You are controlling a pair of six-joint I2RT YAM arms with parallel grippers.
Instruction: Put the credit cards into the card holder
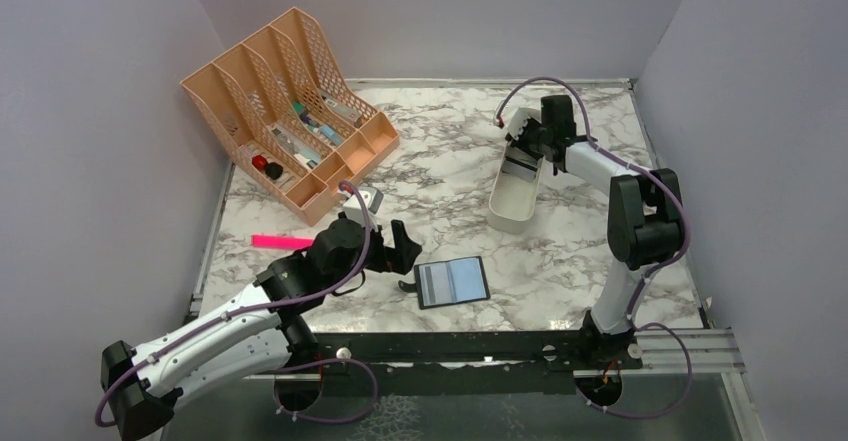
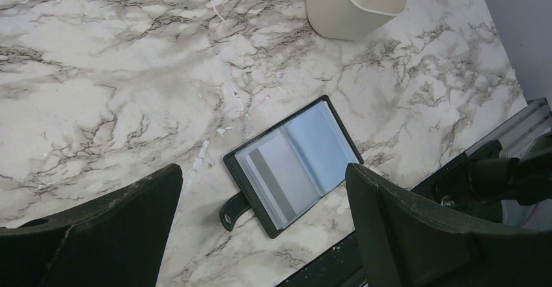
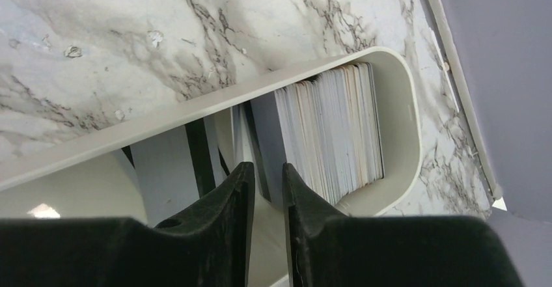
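Note:
In the right wrist view, a row of cards (image 3: pixel 332 131) stands on edge at one end of the white bin (image 3: pixel 166 114). Some cards (image 3: pixel 170 170) with a dark stripe lean over toward the bin's empty part. My right gripper is over the bin, its fingers a small gap apart, close to the leaning card at the front of the row. Whether a card is between the fingertips is hard to tell. The card holder (image 1: pixel 452 282) lies unfolded on the table, with clear sleeves. My left gripper hovers open above it, nothing between its fingers.
A tan organizer (image 1: pixel 290 111) with pens and small items fills the back left. Beside the left arm lies a pink strip (image 1: pixel 280 242). Bare marble lies between the holder and the bin (image 1: pixel 513 211).

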